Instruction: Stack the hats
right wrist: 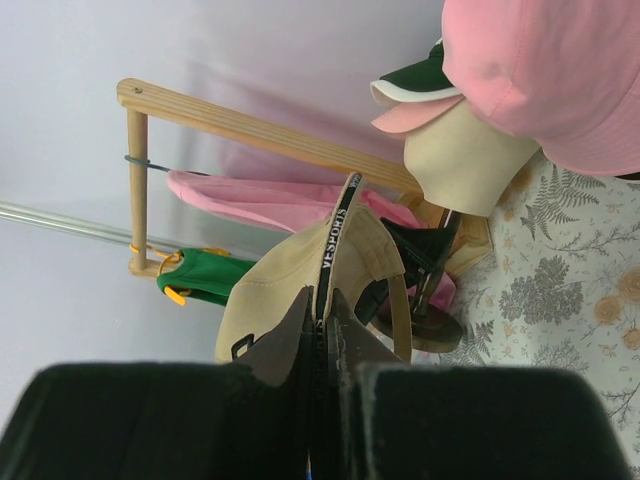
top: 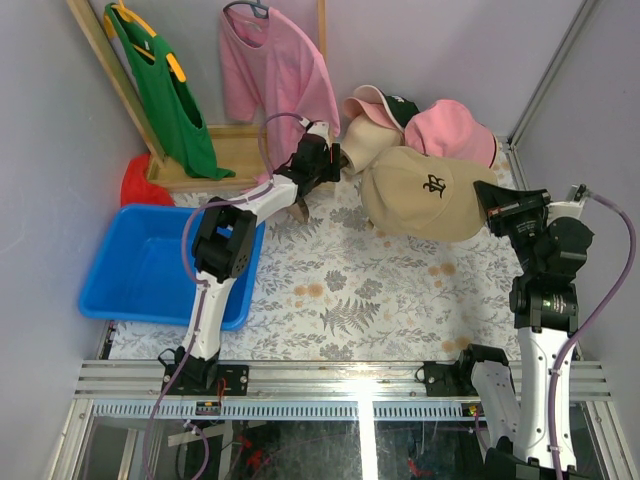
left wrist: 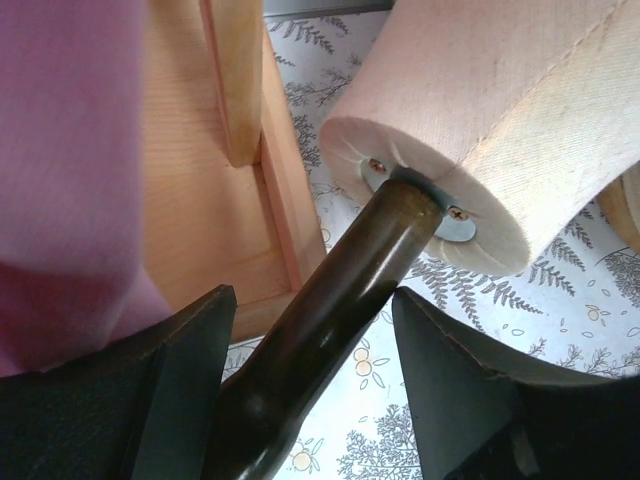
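Observation:
My right gripper (top: 484,204) is shut on the brim of a tan cap (top: 415,195) with a black emblem, held above the patterned table. In the right wrist view that cap (right wrist: 285,275) shows its lettered inner band. A cream head form (left wrist: 450,150) has a dark pole (left wrist: 335,310); my left gripper has its fingers on either side of the pole, part open. A pink, white and green cap (right wrist: 420,90) sits at the form's far end. To its right is a pink hat (top: 450,130). The form's brown base (right wrist: 425,328) is partly hidden.
A blue bin (top: 150,260) stands on the left, with a red item (top: 147,183) behind it. Green and pink garments hang on a wooden rack (top: 220,150) at the back left. The table's front middle is clear.

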